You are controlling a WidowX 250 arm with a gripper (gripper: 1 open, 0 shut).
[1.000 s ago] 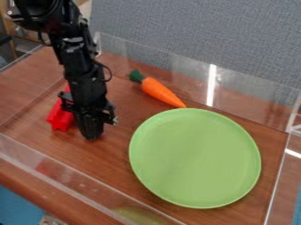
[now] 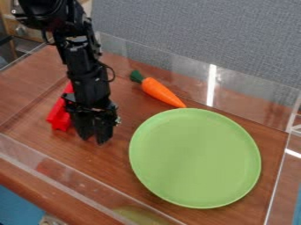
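Note:
My black gripper (image 2: 94, 127) is low over the wooden table on the left, its fingers pointing down. A red object (image 2: 59, 114) lies just behind and left of it, partly hidden by it. Whether anything is between the fingers I cannot tell. An orange carrot (image 2: 159, 90) with a green top lies at the back. A large green plate (image 2: 194, 158) fills the right of the table.
Clear low walls edge the table (image 2: 112, 176) along the front, back and right. A grey speckled wall (image 2: 200, 44) stands behind. Bare wood lies between gripper and plate.
Since a second ago the gripper's fingers have shifted slightly in position; the red object, carrot and plate look unmoved.

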